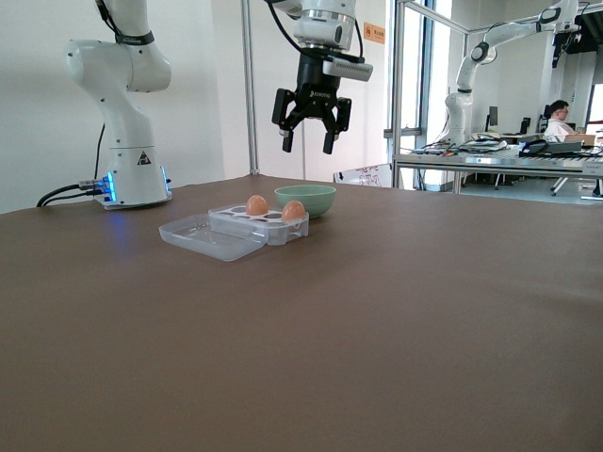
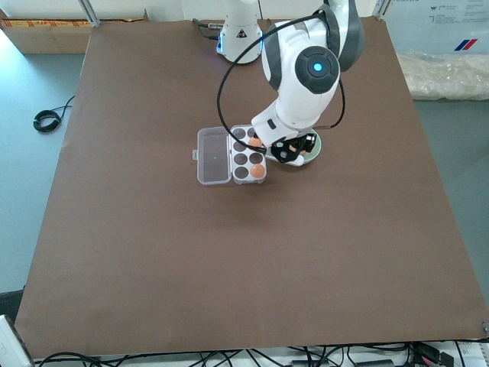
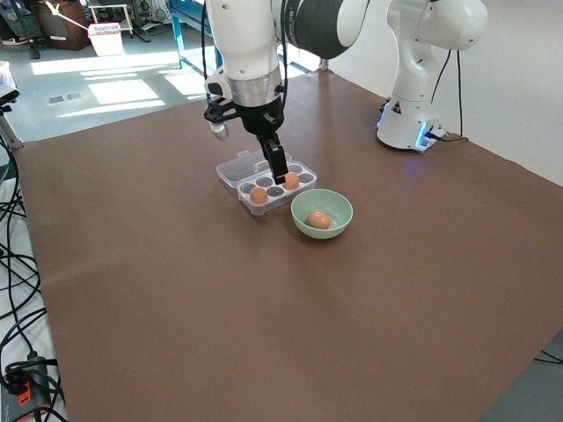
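Observation:
My gripper [image 1: 309, 132] hangs open above the egg carton area, with nothing visible between its fingers. A clear plastic egg carton [image 2: 241, 170] lies with its lid [image 2: 214, 156] open; two brown eggs sit in it, one [image 1: 293, 211] nearer the front, the other [image 1: 256, 205] behind. A mint green bowl [image 3: 299, 211] beside the carton holds one egg [image 3: 318, 220]. In the left view the gripper and arm cover much of the bowl.
My own white arm's base [image 1: 137, 184] stands at the table's back, with black cables. The rest of the brown table [image 2: 252, 260] is bare.

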